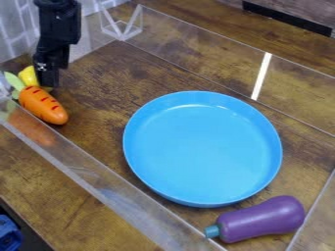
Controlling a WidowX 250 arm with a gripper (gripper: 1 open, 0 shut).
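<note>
My black gripper (46, 69) is low at the upper left, open, its fingers down just to the right of a yellow round object (29, 75), which is partly hidden. An orange toy carrot (42, 104) with a pale green top lies just in front of it. A large blue plate (202, 148) is at the centre right, and a purple toy eggplant (258, 220) lies at the bottom right.
Clear walls edge the wooden surface along the back and the lower left. A small blue object (7, 233) shows at the bottom left corner. The wood between the carrot and the plate is clear.
</note>
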